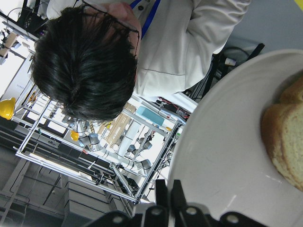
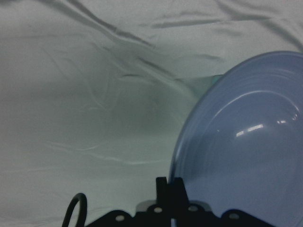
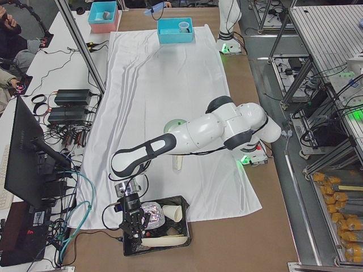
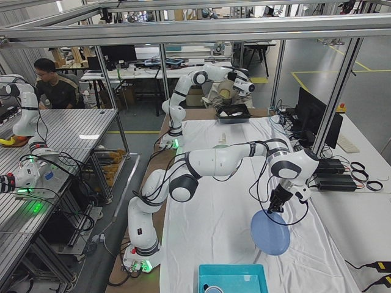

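My left gripper is shut on the rim of a cream plate (image 1: 222, 156) with bread slices (image 1: 284, 142) on it; in the camera left view that plate (image 3: 161, 241) is tilted at the black bin (image 3: 185, 221). My right gripper is shut on the rim of a blue plate (image 2: 241, 156), which is over the white cloth in the camera right view (image 4: 270, 238). A pale green plate (image 3: 173, 123) lies mid-table, mostly hidden behind the left arm.
A turquoise bin (image 4: 232, 278) with a cup stands at the right arm's end. The bin by the left gripper holds a foil packet (image 3: 153, 212) and a cream cup (image 3: 173, 212). The cloth's middle is largely clear.
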